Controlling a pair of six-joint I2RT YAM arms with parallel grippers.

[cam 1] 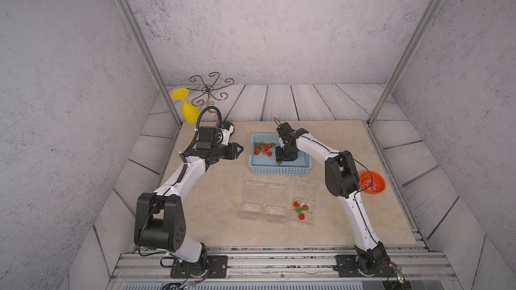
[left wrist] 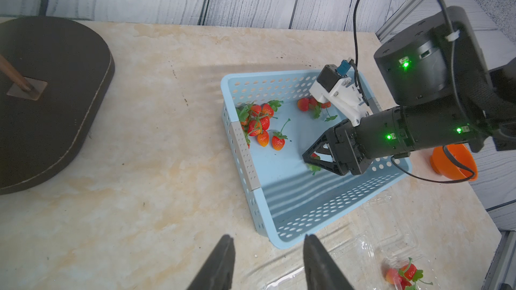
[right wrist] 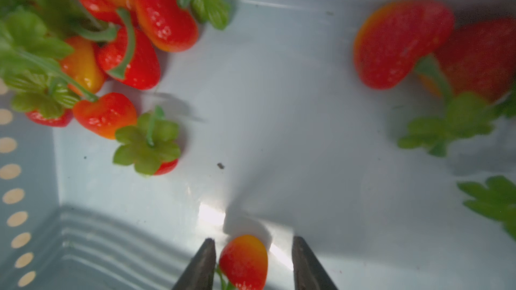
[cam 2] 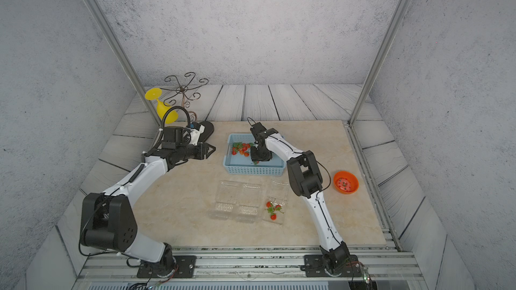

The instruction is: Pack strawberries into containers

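Observation:
My right gripper is down inside the blue basket (left wrist: 242, 177), its fingers open on either side of a red-orange strawberry (right wrist: 243, 262); whether they touch it I cannot tell. More strawberries (right wrist: 123, 59) with green leaves lie at the basket's left side and back. My left gripper stands open above the table left of the basket, nothing between its fingers. Clear plastic containers (cam 1: 258, 198) lie in front of the basket; the rightmost holds several strawberries (cam 1: 301, 216).
A dark stand base (left wrist: 48, 107) with metal scrollwork (cam 1: 209, 88) and a yellow vase (cam 1: 190, 111) is at the back left. An orange bowl (cam 2: 345, 182) stands at the right. The table's front left is mostly clear.

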